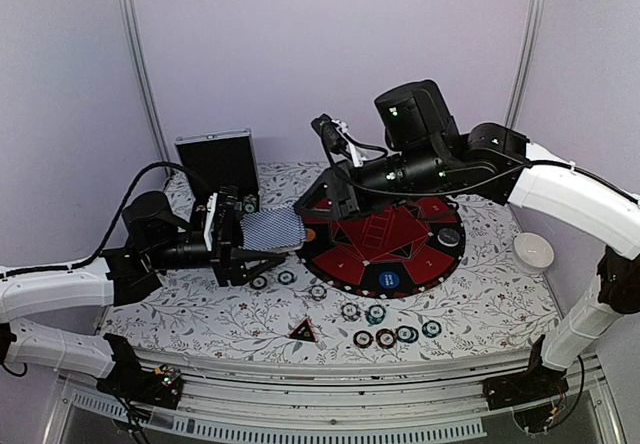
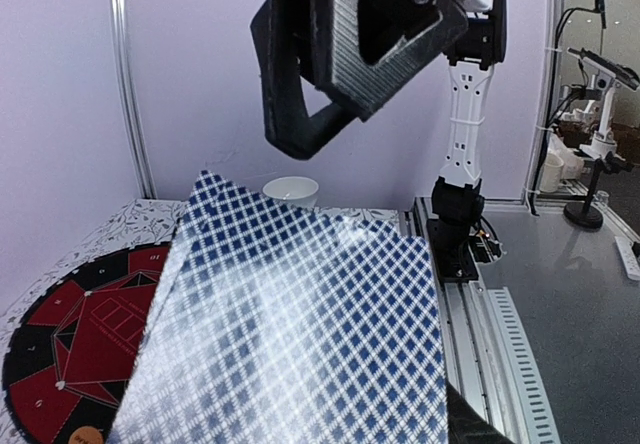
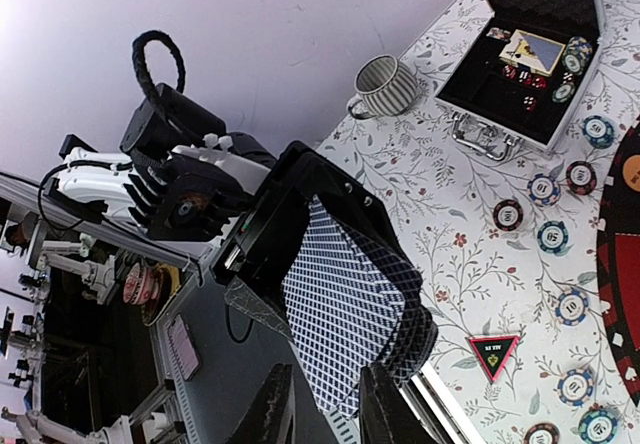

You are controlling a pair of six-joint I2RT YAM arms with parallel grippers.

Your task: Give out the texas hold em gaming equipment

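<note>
A deck of blue-and-white checked cards (image 1: 273,231) is held up above the left part of the table, with my left gripper (image 1: 246,234) shut on it. In the left wrist view its checked back (image 2: 300,314) fills the lower middle. The right wrist view shows the deck (image 3: 345,309) tilted between the left fingers, some cards fanned at its lower edge. Apart from the deck, to its right and slightly higher, my right gripper (image 1: 322,202) stands open with nothing seen between its fingertips. Chips (image 1: 363,339) lie scattered along the front.
The red-and-black round mat (image 1: 445,259) covers the table's middle right. An open black case (image 3: 530,94) with chips and cards stands back left, near a striped cup (image 3: 388,86). A triangular marker (image 1: 303,331) lies in front. A white bowl (image 1: 533,252) sits far right.
</note>
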